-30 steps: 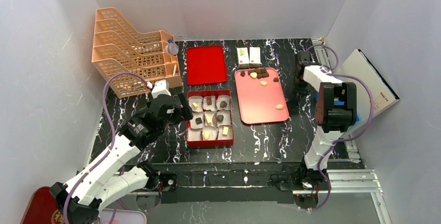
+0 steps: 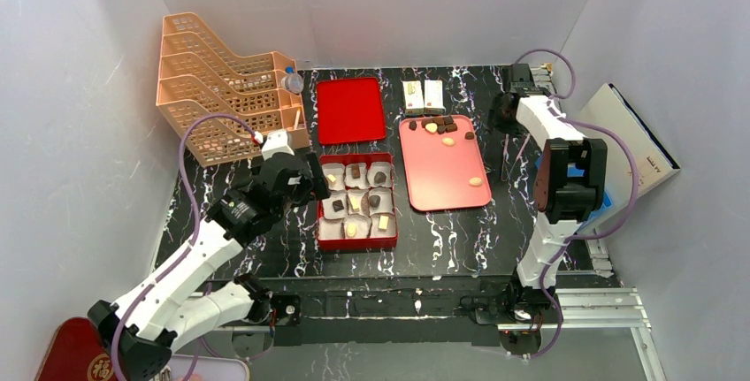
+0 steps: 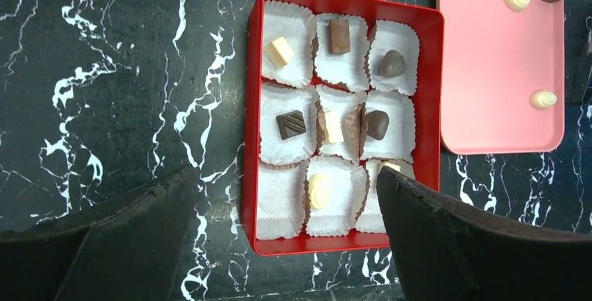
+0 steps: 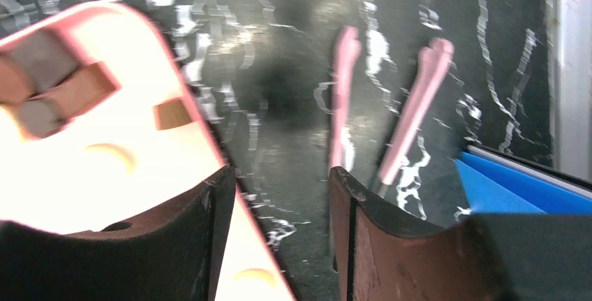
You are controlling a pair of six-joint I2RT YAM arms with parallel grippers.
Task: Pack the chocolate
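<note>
The red box (image 3: 440,91) holds paper cups with assorted chocolates, such as a striped dark one (image 3: 291,125); the lower-left cup (image 3: 279,200) is empty. My left gripper stands open over the box, nothing between its fingers. The pink tray (image 2: 442,182) holds several dark and pale chocolates, mostly along its back, blurred in the right wrist view. My right gripper is part open beside the tray's right edge, nothing visible between its fingers, with two pink-handled tools (image 4: 415,109) on the table beyond.
An empty red tray (image 2: 349,111) and two small cartons (image 2: 423,96) stand at the back. An orange rack (image 2: 212,89) with a bottle occupies the back left. A leaning board and blue object (image 4: 502,186) are at the right.
My right gripper has moved toward the back and slightly left, uncovering the pink-handled tools in the top view. The left arm has shifted very slightly.
</note>
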